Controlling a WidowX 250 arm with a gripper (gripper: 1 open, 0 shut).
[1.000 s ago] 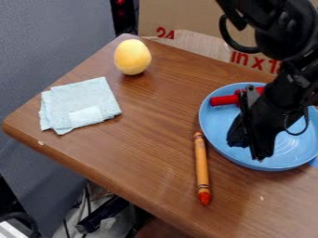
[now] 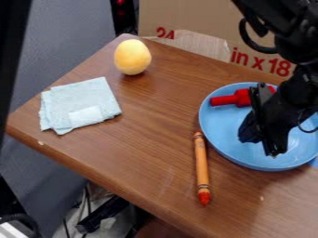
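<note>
My black gripper is at the right, low over a blue plate, in front of a red object that lies on the plate and is partly hidden by it. Whether its fingers are open or shut, or hold anything, is not visible. An orange crayon lies on the wooden table just left of the plate.
A yellow round object sits at the back left, and a folded pale cloth lies on the left. The table's middle is clear. A cardboard box stands behind the table.
Compared with one second ago, my gripper has shifted slightly right over the plate. The objects on the table show no clear movement.
</note>
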